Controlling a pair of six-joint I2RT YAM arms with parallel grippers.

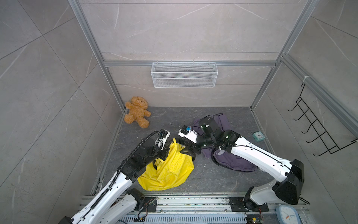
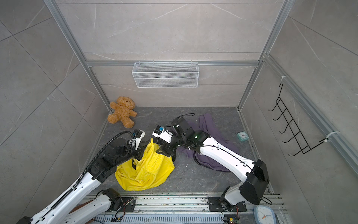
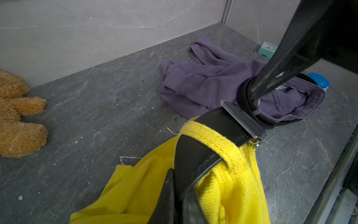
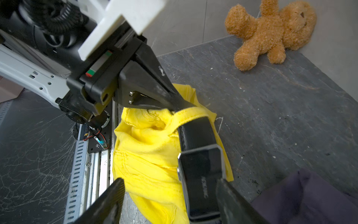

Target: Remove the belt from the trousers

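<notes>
Yellow trousers [image 1: 167,168] stand bunched on the floor, their waistband pulled upward. A black belt [image 4: 195,132] runs through a yellow belt loop [image 3: 212,140] and carries a dark plate buckle with a silver frame [image 4: 201,183]. My left gripper is shut on the belt strap, close beside that loop; the strap bends down between its fingertips. My right gripper is open above the buckle, which appears between its fingers, nearer one of them. Contact there cannot be told. The belt's far side is hidden behind the cloth.
Purple trousers with a black belt [image 3: 216,82] lie on the floor to the right. A teddy bear [image 1: 138,112] sits at the back left, a small teal clock [image 1: 258,136] at the right wall. Bare floor [image 1: 167,119] lies behind the yellow trousers.
</notes>
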